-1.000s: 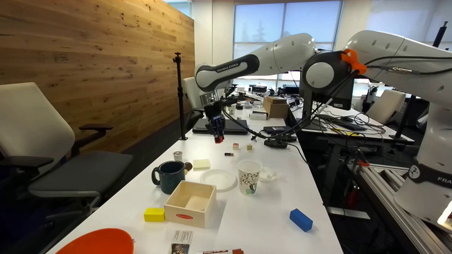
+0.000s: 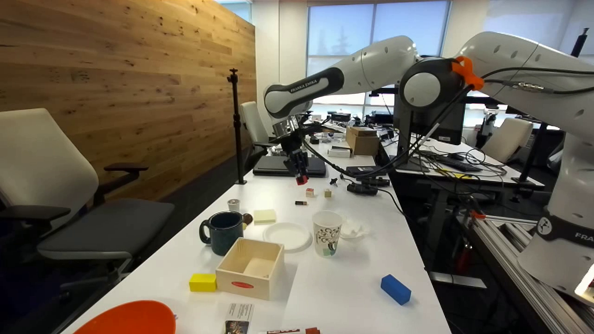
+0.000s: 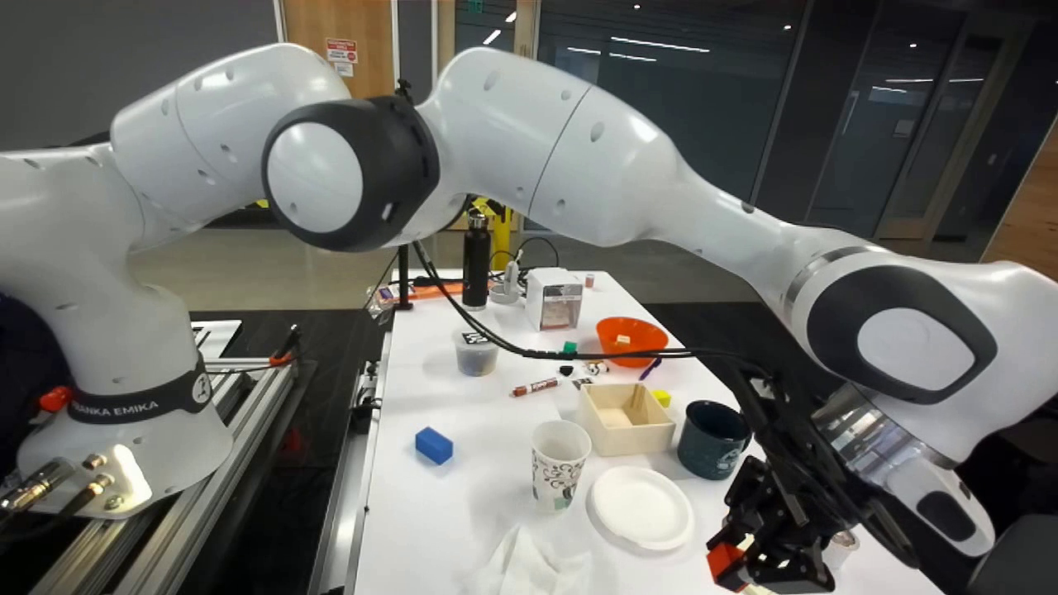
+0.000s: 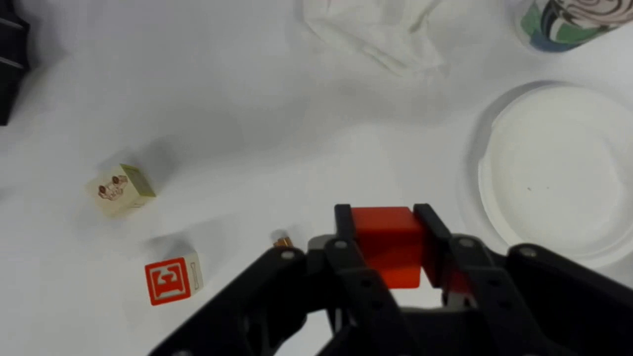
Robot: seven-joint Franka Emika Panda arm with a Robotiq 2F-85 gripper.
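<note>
A plain red block (image 4: 391, 246) is pinched between the black fingers of my gripper, which is shut on it. In exterior view 1 the red block (image 2: 301, 180) hangs above the far part of the table. Exterior view 2 has the gripper (image 3: 749, 565) low at the right, the block partly covered by the fingers. Two small letter cubes lie on the table to the left in the wrist view: one with a red-framed face (image 4: 167, 281) and a pale picture cube (image 4: 120, 190). A white plate (image 4: 564, 172) lies to the right.
Nearer exterior view 1 stand a patterned paper cup (image 2: 326, 234), a dark mug (image 2: 223, 231) and an open wooden box (image 2: 250, 267). A yellow block (image 2: 203, 283), a blue block (image 2: 396, 289) and an orange bowl (image 2: 128, 318) sit farther forward. Crumpled tissue (image 4: 374, 29) lies beside the cup.
In exterior view 1 my gripper has shifted right and slightly up, carrying the red block with it. The objects on the table have stayed put.
</note>
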